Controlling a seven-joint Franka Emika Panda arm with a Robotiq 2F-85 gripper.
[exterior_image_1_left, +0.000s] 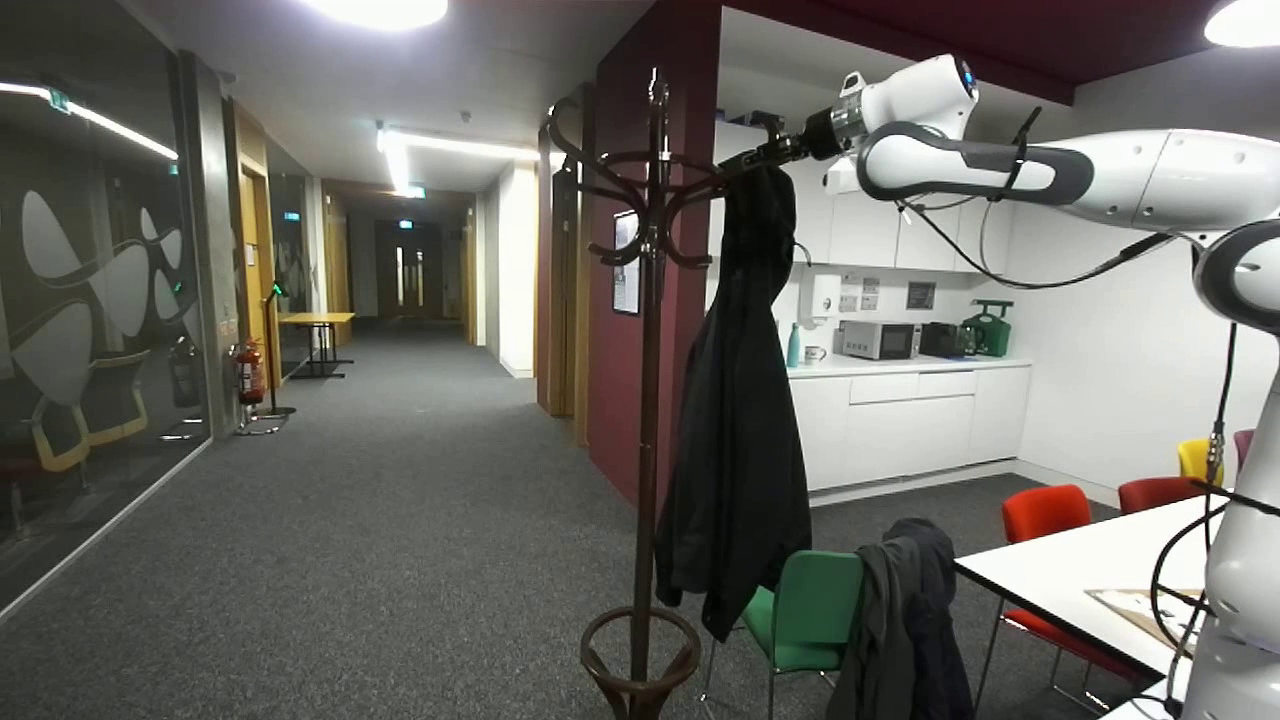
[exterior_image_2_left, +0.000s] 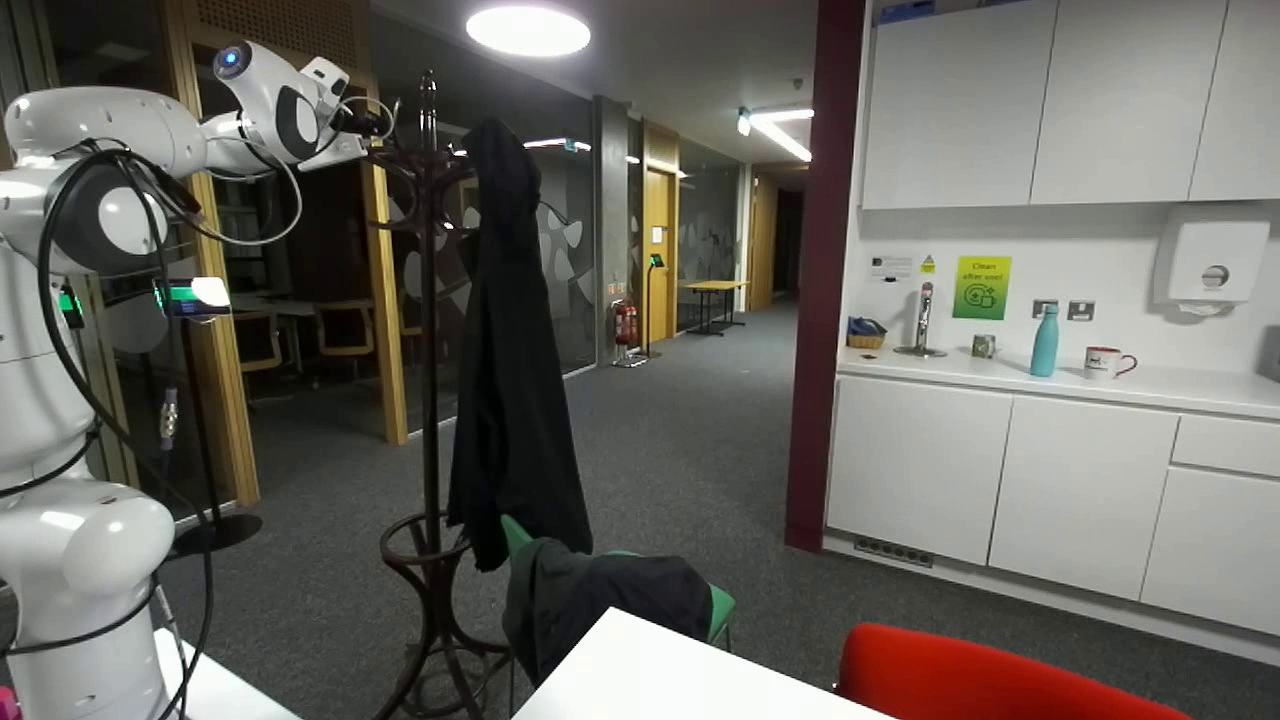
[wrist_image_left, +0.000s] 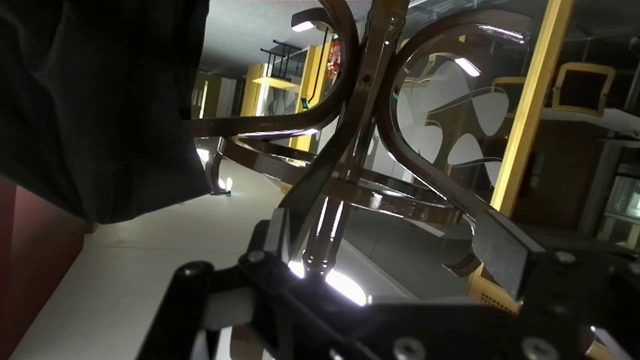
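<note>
A dark wooden coat rack (exterior_image_1_left: 649, 396) stands upright on the carpet, with curved hooks around its top. From one of its hooks hangs a black jacket (exterior_image_1_left: 741, 420), seen as a dark drape (wrist_image_left: 108, 114) at the left of the wrist view. My gripper is open, its two fingers spread wide with no jacket cloth between them. Curved parts of the rack (wrist_image_left: 360, 108) fill the view ahead, close to both fingertips; whether they touch I cannot tell. In the second exterior view the gripper (exterior_image_2_left: 369, 127) is level with the rack's top, left of the jacket (exterior_image_2_left: 510, 360).
Below the jacket is a green chair (exterior_image_1_left: 818, 600) with a dark garment (exterior_image_1_left: 912, 624) over its back. A white table (exterior_image_1_left: 1080, 558) and red chair (exterior_image_1_left: 1046, 514) stand at the right. Open carpet (exterior_image_1_left: 408, 516) lies left of the rack.
</note>
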